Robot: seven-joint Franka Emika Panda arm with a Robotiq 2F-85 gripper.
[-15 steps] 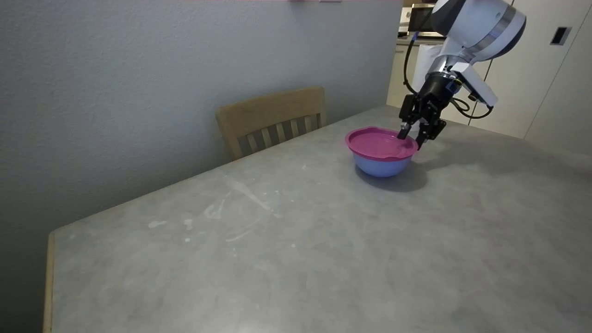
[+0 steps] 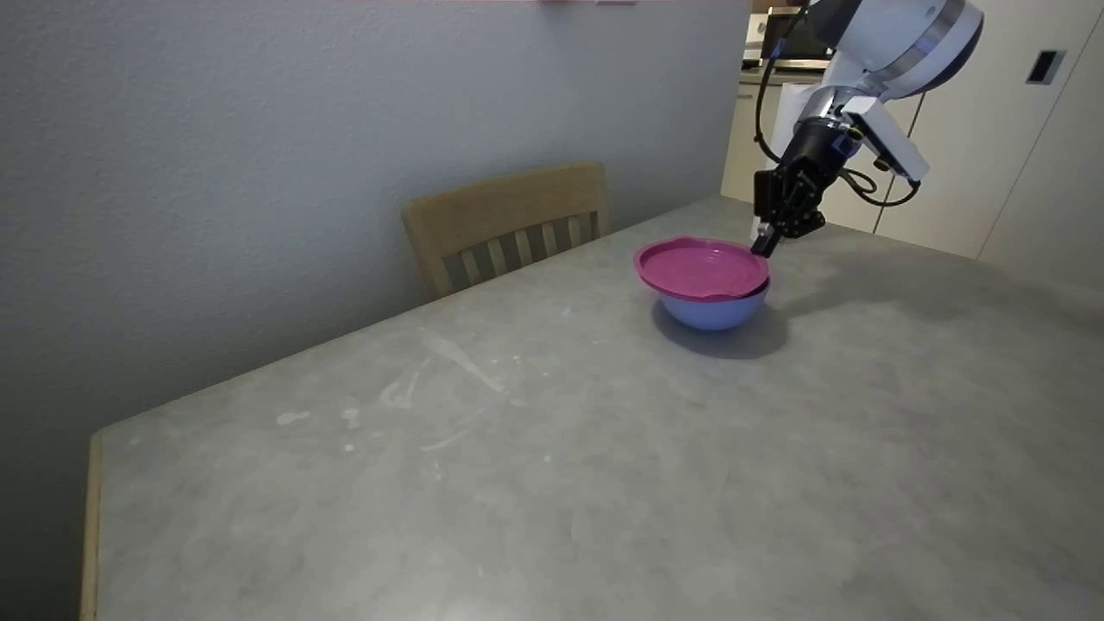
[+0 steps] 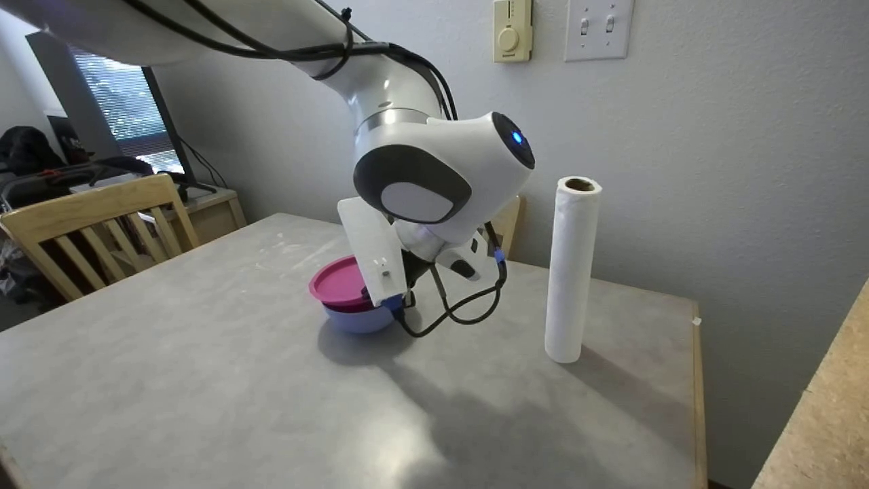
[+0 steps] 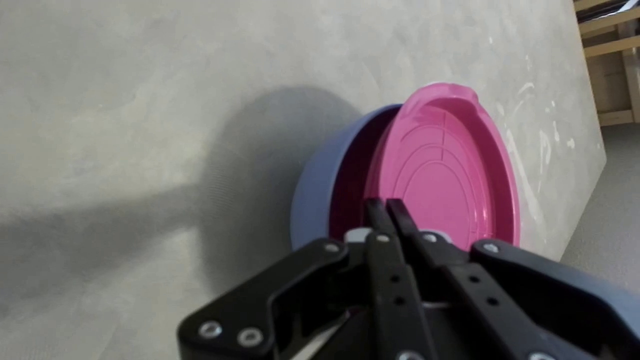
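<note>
A pink lid (image 2: 704, 269) lies across the top of a blue bowl (image 2: 716, 312) on the table, off-centre toward the chair side. In the wrist view the lid (image 4: 447, 168) leaves a dark crescent of the opening bare, beside the outer wall of the bowl (image 4: 313, 192). My gripper is shut, its two black fingertips close together at the lid's near edge. No part of the rim clearly shows between them. From the first exterior view, the gripper (image 2: 763, 248) comes down slantwise to the lid's right edge.
A white paper roll (image 3: 571, 273) stands upright on the table to the right of the arm. A wooden chair (image 2: 507, 222) backs onto the far table edge. Most of the grey tabletop (image 2: 569, 466) is bare.
My gripper's fingers were apart around the lid's right edge and have come together. The lid has shifted slightly left across the bowl.
</note>
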